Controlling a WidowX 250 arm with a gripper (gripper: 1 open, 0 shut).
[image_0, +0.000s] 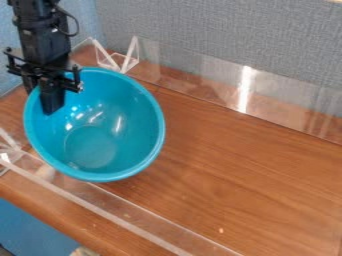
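A large teal bowl is tilted with its inside facing the camera, at the left of the view. My black gripper is shut on the bowl's upper left rim, and its fingertips are partly hidden by the bowl.
The wooden table is bare across the middle and right. Clear plastic walls run along its back and front-left edges. A clear plastic bracket stands at the back left. A grey padded wall is behind.
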